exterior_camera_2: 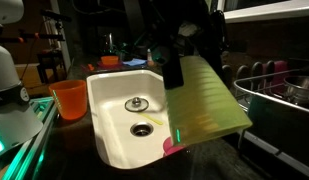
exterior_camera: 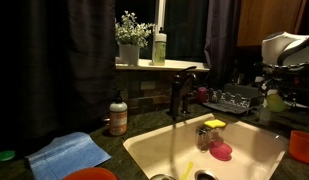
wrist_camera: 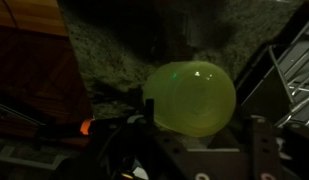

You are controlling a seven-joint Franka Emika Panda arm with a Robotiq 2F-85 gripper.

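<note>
A translucent yellow-green cup [wrist_camera: 192,98] is held in my gripper, whose fingers lie on either side of it in the wrist view. In exterior view 2 the cup [exterior_camera_2: 206,105] looms large and tilted in front of the sink's right side, with a dark finger [exterior_camera_2: 172,72] against its near side. Exterior view 1 shows the cup [exterior_camera: 276,103] small at the right, raised near the dish rack. Much of the gripper is lost in shadow there.
The white sink [exterior_camera: 144,150] holds a pink cup [exterior_camera: 221,152] and other small items. A dish rack [exterior_camera_2: 256,105] stands on the right in exterior view 2, an orange cup [exterior_camera_2: 69,100] on the left. The faucet [exterior_camera: 180,92] rises behind the sink.
</note>
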